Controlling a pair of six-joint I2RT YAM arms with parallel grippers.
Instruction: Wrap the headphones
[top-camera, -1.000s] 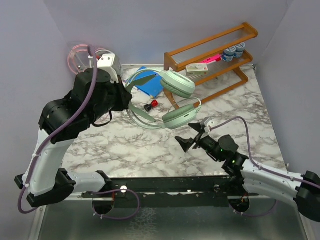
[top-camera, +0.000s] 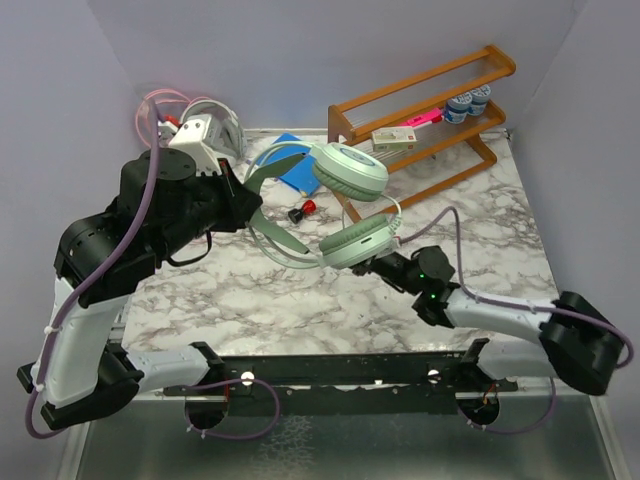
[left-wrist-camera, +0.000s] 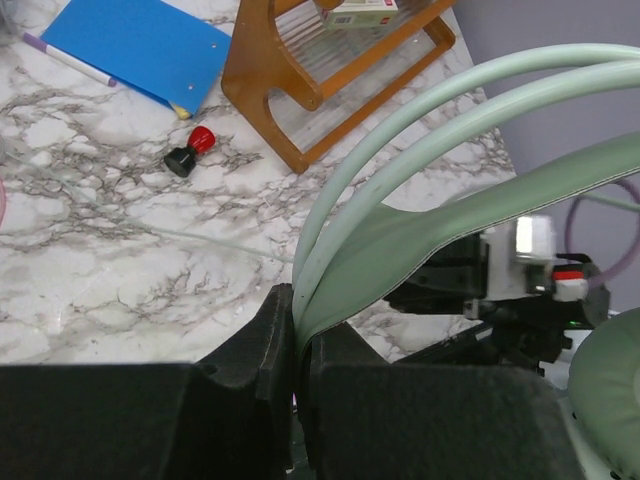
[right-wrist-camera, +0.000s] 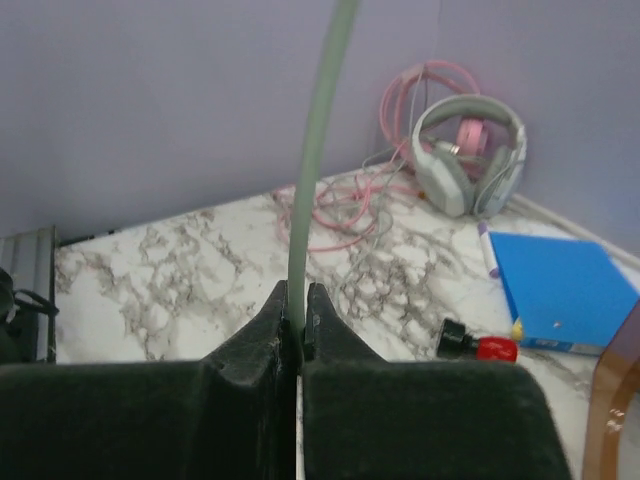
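Observation:
The pale green headphones (top-camera: 345, 172) hang above the table, one ear cup above the other in the top view. My left gripper (top-camera: 250, 203) is shut on their headband (left-wrist-camera: 420, 215), whose padded strip and thin bands come out between the fingers. Close beside the lower ear cup (top-camera: 358, 240) is my right gripper (top-camera: 362, 266). In the right wrist view, a light green cable (right-wrist-camera: 312, 150) comes down from the top edge and passes between the shut fingertips of the right gripper.
A wooden rack (top-camera: 410, 125) with small boxes and tubs stands at the back right. Behind the headphones lie a blue folder (top-camera: 298, 180) and a red-and-black piece (top-camera: 302, 211). White-and-pink headphones (right-wrist-camera: 468, 150) sit in the back corner. The front marble tabletop (top-camera: 240, 310) is clear.
The left arm shifted slightly left with the headphones.

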